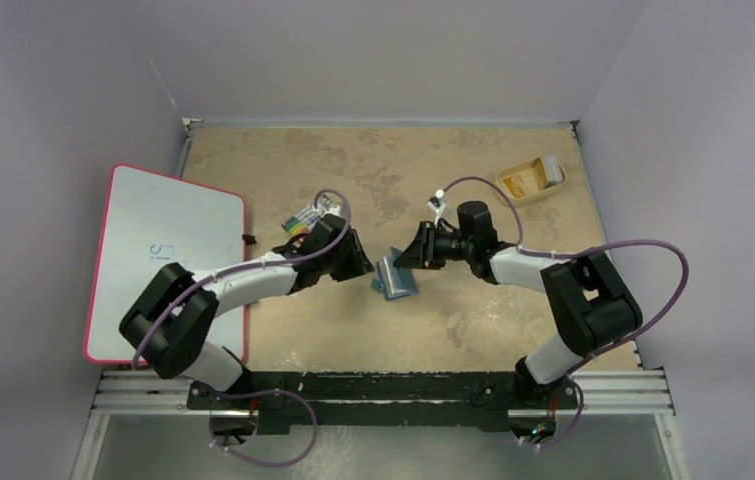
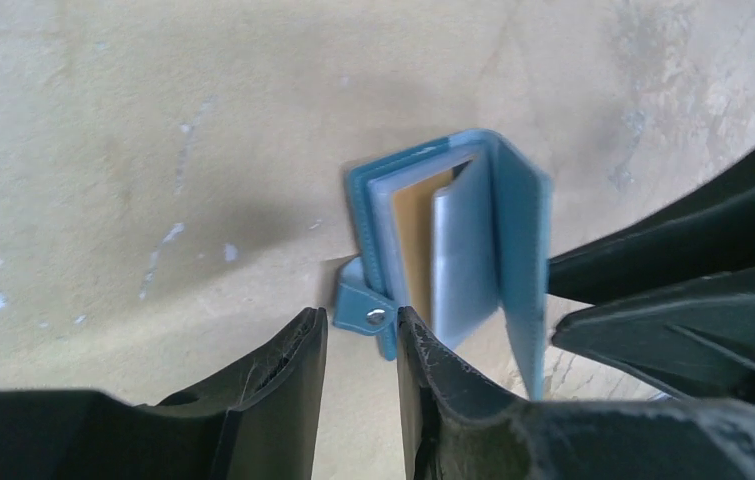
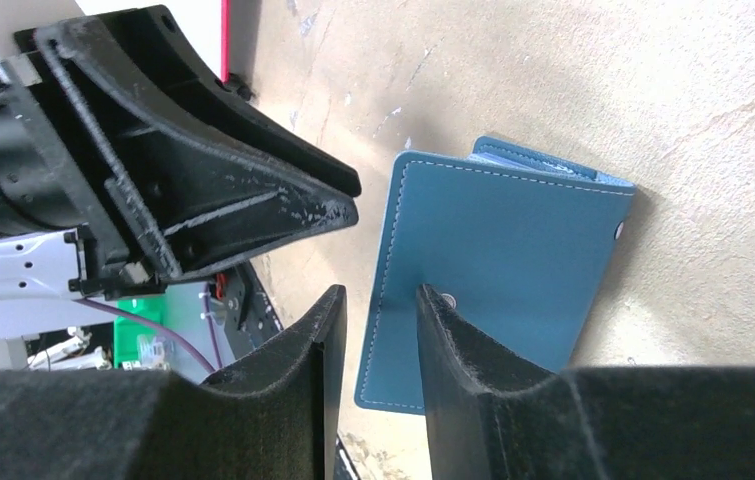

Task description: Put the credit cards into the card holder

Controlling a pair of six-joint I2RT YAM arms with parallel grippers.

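The blue card holder [image 1: 394,284] lies on the table between my two grippers, partly open like a booklet. A tan surface [image 2: 414,232] shows inside it, beside pale translucent leaves [image 2: 465,248]; its cover stands raised. My left gripper is part open over the holder's snap tab, with nothing seen between its fingers. Right of the holder is my right gripper, part open, its fingers in front of the cover [image 3: 498,260] in its own view. Whether they touch the cover I cannot tell. Colourful cards [image 1: 305,217] lie behind the left arm, partly covered by it.
At the back right stands a tan tray [image 1: 523,195] containing yellow and whitish items. A whiteboard [image 1: 168,265] with a pink edge takes up the left side. Bare table [image 1: 383,165] lies behind the holder and in front of it.
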